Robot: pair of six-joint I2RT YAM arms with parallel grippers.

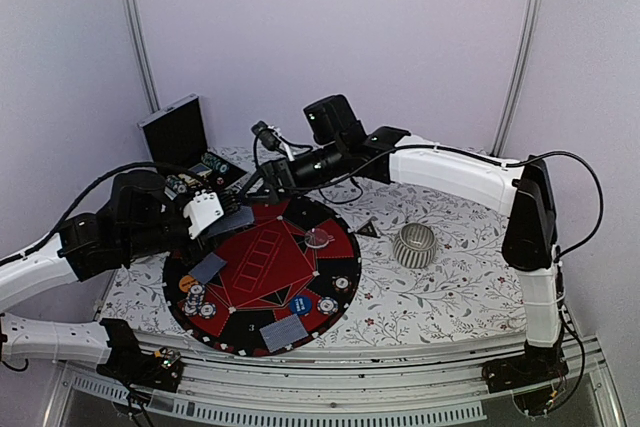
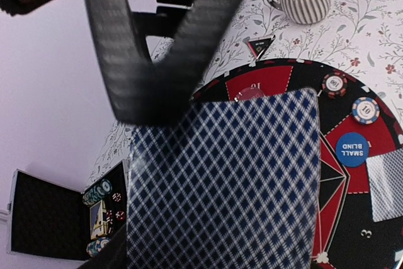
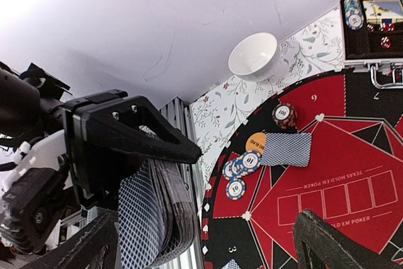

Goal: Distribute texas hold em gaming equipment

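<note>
A deck of blue-checked cards (image 2: 227, 181) fills the middle of the left wrist view, its edge against one finger of my left gripper (image 1: 232, 202). The right wrist view shows this same deck (image 3: 141, 218) gripped by the left arm's black fingers. My right gripper (image 1: 262, 185) is open above the far side of the round poker mat (image 1: 250, 337); its fingers (image 3: 337, 247) are well apart, with nothing between them. Face-down cards (image 1: 283, 333) lie at the mat's near edge, with more cards (image 1: 207, 267) at its left. A blue small blind button (image 2: 351, 149) rests beside chips (image 2: 365, 111).
The opened black case (image 1: 175, 134) stands at the back left, holding chips and dice. A ribbed cup (image 1: 414, 245) and a small triangular piece (image 1: 368, 229) are right of the mat. The floral table's right side is otherwise clear. Both grippers are close together.
</note>
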